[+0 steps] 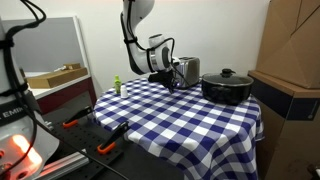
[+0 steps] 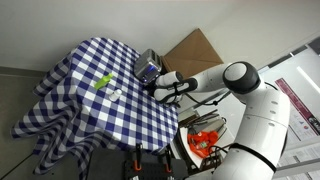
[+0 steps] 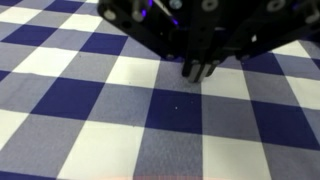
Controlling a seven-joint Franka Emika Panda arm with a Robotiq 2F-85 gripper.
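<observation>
My gripper is shut low over the blue-and-white checked tablecloth, with nothing showing between its fingers. Exterior view 1 has the gripper down by the cloth, left of a silver toaster. A black lidded pot stands to the toaster's right. On the left of the table are a green object and a small white one. Exterior view 2 also shows the green object, the white one and the toaster. There the arm largely hides the fingertips.
A large brown cabinet or box rises at the right of the table. Cardboard boxes lie on a surface at the far left. The front and middle of the checked table are clear.
</observation>
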